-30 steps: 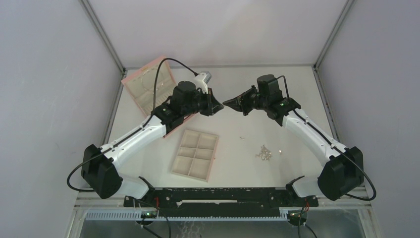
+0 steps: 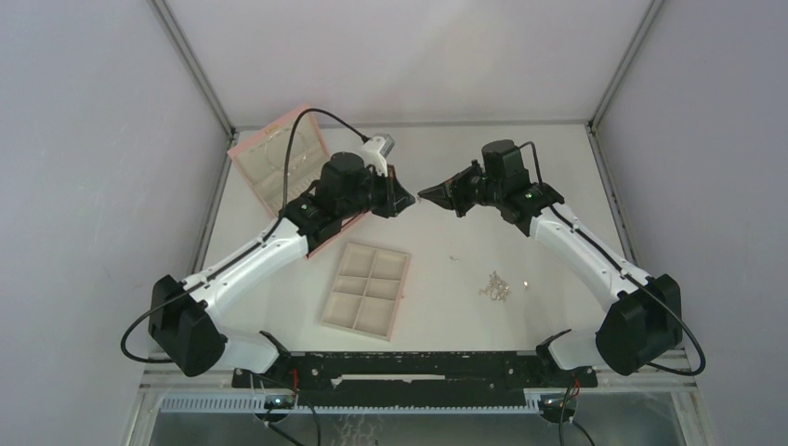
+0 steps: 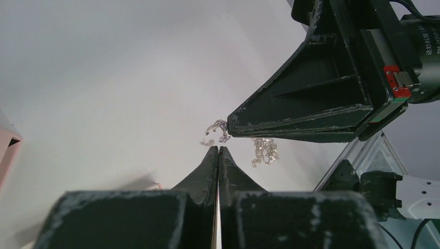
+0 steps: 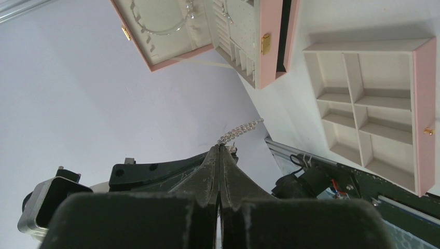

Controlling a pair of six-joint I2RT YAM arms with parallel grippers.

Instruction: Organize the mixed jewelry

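Note:
In the top view my left gripper (image 2: pixel 414 200) and right gripper (image 2: pixel 420 194) meet tip to tip above the table. The left one is shut, and its fingertips touch each other in the left wrist view with nothing between. A silvery beaded chain (image 4: pixel 241 130) sticks out from the tips of my right gripper, which is shut on one end of it. Seen from the left wrist, the chain (image 3: pixel 218 125) curls just beyond the left fingertips, outside them. The pink jewelry box (image 4: pixel 269 46) stands open, a necklace (image 4: pixel 166 32) in its lid.
An empty pink drawer tray (image 4: pixel 425 98) with several compartments lies on the table, nearer the robot than the box. A tangled pile of jewelry (image 2: pixel 497 286) and a small piece (image 2: pixel 453 258) rest on the table's right half. Bare table surrounds them.
The left gripper has drawn back slightly to the left. The right arm stays still, the chain at its tips.

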